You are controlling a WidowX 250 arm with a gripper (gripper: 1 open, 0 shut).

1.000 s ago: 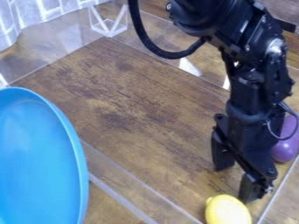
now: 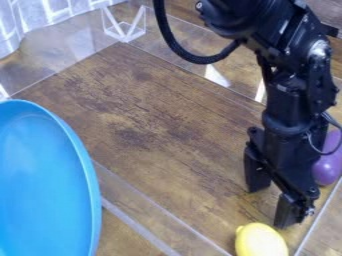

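My black gripper [image 2: 274,192] hangs low over the wooden board at the right, its two fingers apart and open. Just below its right finger lies a yellow lemon-like object [image 2: 261,241] at the bottom edge. A purple round object [image 2: 327,162] sits behind the gripper at the right edge, partly hidden by it. A large blue plate [image 2: 38,185] fills the lower left.
The middle of the wooden board [image 2: 140,125] is bare. Clear plastic edging runs around it, with a crumpled white item [image 2: 34,20] at the top left.
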